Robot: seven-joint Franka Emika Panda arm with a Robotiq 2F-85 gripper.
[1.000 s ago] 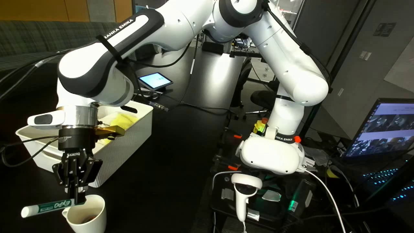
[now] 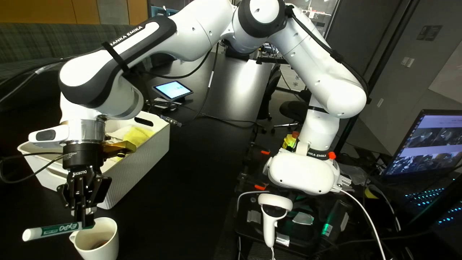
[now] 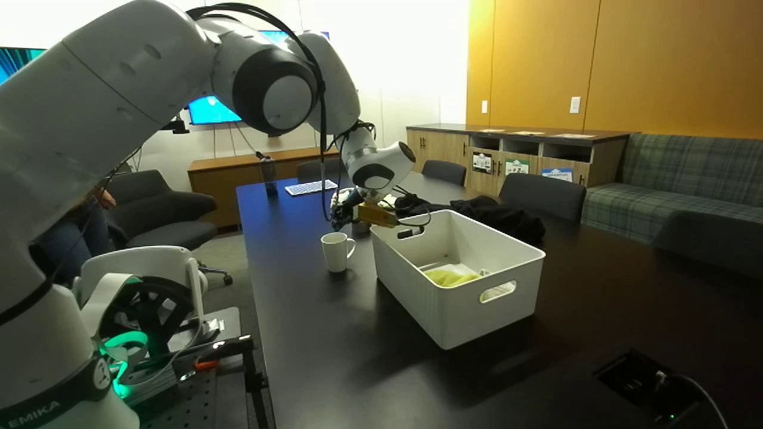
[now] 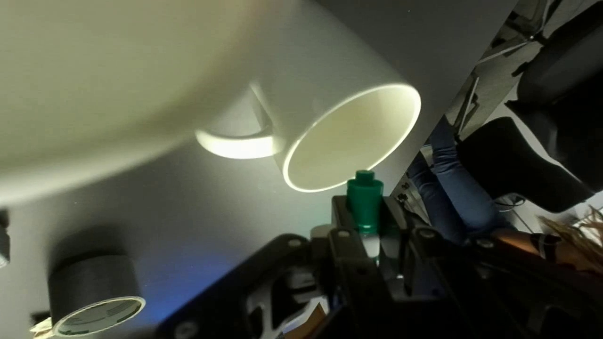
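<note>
A green and white Expo marker [image 2: 56, 230] lies roughly level in my gripper [image 2: 83, 221], which is shut on it near one end. In the wrist view the marker's green end [image 4: 365, 197] sticks out between the fingertips. The white mug [image 2: 100, 243] stands upright on the table, its handle showing; the marker and fingertips are close beside its rim in exterior view 1. Whether they touch the rim I cannot tell. In exterior view 2 the mug [image 3: 334, 251] stands left of the bin, and the marker cannot be made out there.
A white bin [image 3: 458, 314] with yellow cloth [image 3: 450, 277] inside stands close to the mug; its wall fills the wrist view's upper left. A dark cylinder [image 4: 93, 288] is on the table. The table's front [image 3: 336, 357] is clear.
My arm and gripper have shifted slightly left in exterior view 1, the marker moving with them. The mug and bin stand where they were.
</note>
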